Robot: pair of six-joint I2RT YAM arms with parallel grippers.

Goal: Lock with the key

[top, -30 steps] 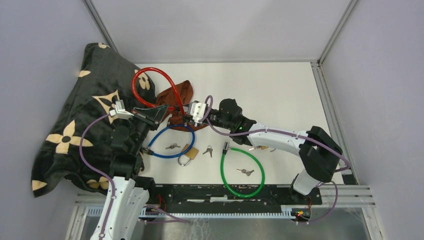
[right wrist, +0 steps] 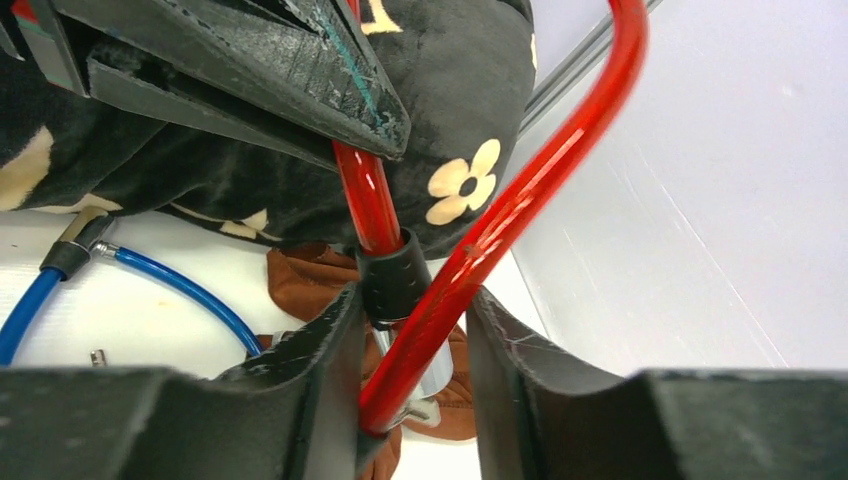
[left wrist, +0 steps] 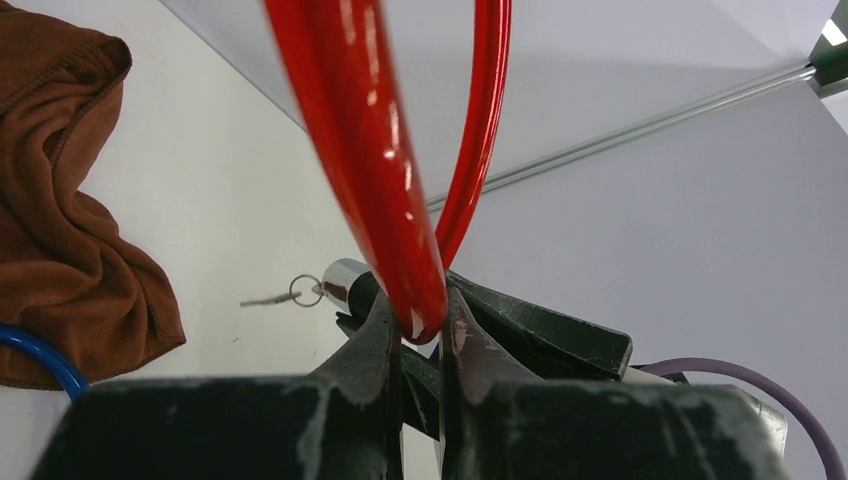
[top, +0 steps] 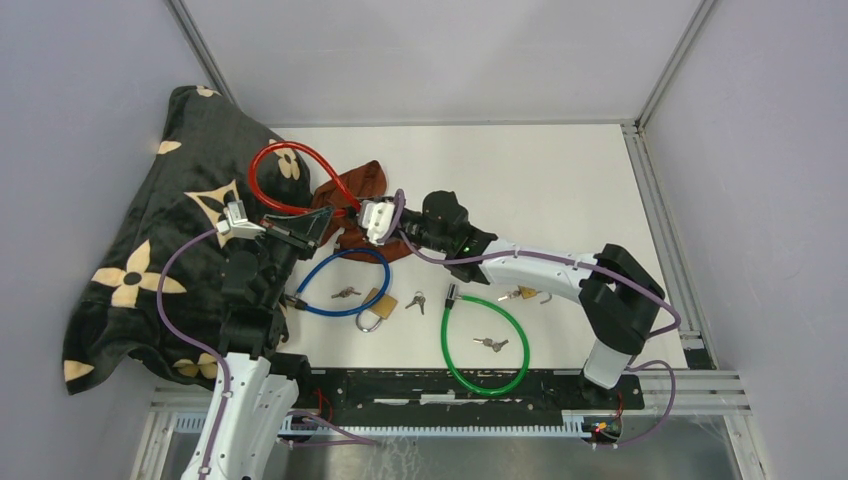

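Note:
A red cable lock [top: 262, 178] hangs looped between both grippers. My left gripper is shut on its red tube. The silver lock barrel [left wrist: 344, 280], with key and ring [left wrist: 305, 289] in it, sits beside a black sleeve [right wrist: 393, 280] on the tube, over the brown cloth. My right gripper is at the lock head, fingers part open around it; the red tube's other length crosses between or in front of them, and contact is unclear.
A blue cable lock [top: 355, 310], green cable lock [top: 525, 350], padlock [top: 380, 305] and several keys lie on the white board. A patterned cushion [top: 140, 275] fills the left. The back right is clear.
My right arm has shifted up and left in the top view, and the red loop has bulged leftward and down a little. The left arm stays still.

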